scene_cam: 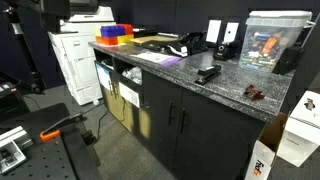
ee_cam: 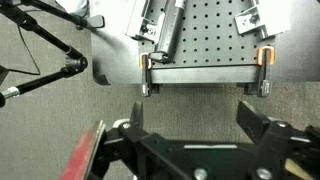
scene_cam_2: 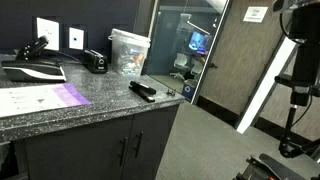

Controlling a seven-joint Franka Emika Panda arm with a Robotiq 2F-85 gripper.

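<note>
My gripper stands open in the wrist view, its black fingers (ee_cam: pixel 138 118) wide apart with only grey carpet showing beneath the gap. Across the dark countertop in exterior view 1 lie a black stapler (scene_cam: pixel 207 75), a small dark reddish object (scene_cam: pixel 254 93) and a stack of red, yellow and blue blocks (scene_cam: pixel 115 34). A clear lidded bin (scene_cam: pixel 268 45) is at the back; the stapler (scene_cam_2: pixel 142 92) and bin (scene_cam_2: pixel 128 52) also appear in exterior view 2. The gripper is not near any of these.
Below the camera is the edge of a perforated metal plate (ee_cam: pixel 215 45) with orange-and-black clamps (ee_cam: pixel 264 70). Dark cabinets (scene_cam: pixel 175 125) support the counter. An open white box (scene_cam: pixel 298 135) stands at its right end. Carpeted floor (scene_cam_2: pixel 205 140) is clear beside the counter.
</note>
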